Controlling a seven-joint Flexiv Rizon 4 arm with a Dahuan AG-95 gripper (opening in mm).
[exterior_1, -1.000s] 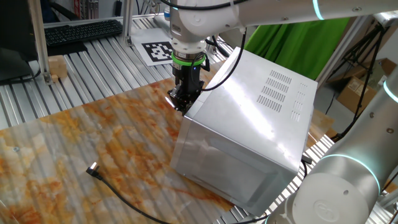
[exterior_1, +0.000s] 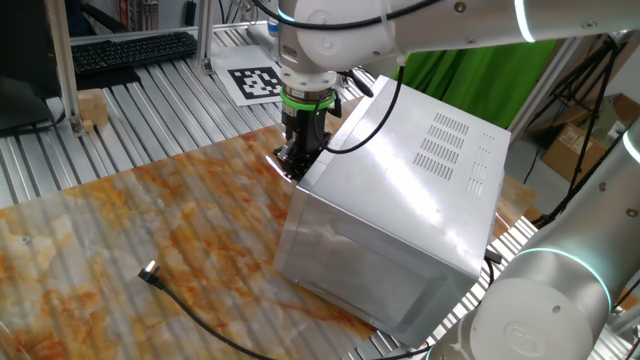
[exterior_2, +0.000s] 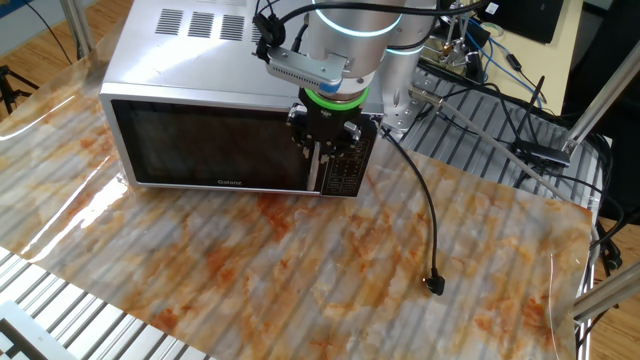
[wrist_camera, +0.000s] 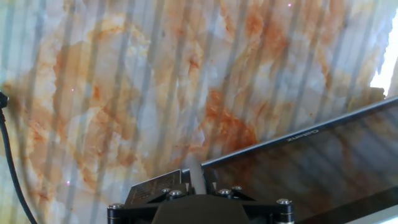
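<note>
A silver microwave (exterior_1: 400, 170) stands on the marbled sheet, its dark glass door (exterior_2: 220, 145) closed against the body. Upright along the door's edge, beside the keypad (exterior_2: 346, 172), runs a pale handle (exterior_2: 314, 172). My gripper (exterior_2: 322, 152) points down at the upper part of this handle. In the wrist view the handle (wrist_camera: 196, 173) comes out between the black fingers, which sit close on both sides of it, so the gripper looks shut on it. The gripper's own body hides part of the contact.
A black cable with a plug (exterior_2: 434, 284) lies on the marbled sheet (exterior_2: 290, 270) beside the microwave. The sheet in front of the door is clear. A keyboard (exterior_1: 135, 52) and a printed marker sheet (exterior_1: 250, 84) lie farther off.
The wrist and upper arm have shifted slightly to the right in exterior view 1, while the fingertips stay at the handle. The microwave and its door have not visibly moved.
</note>
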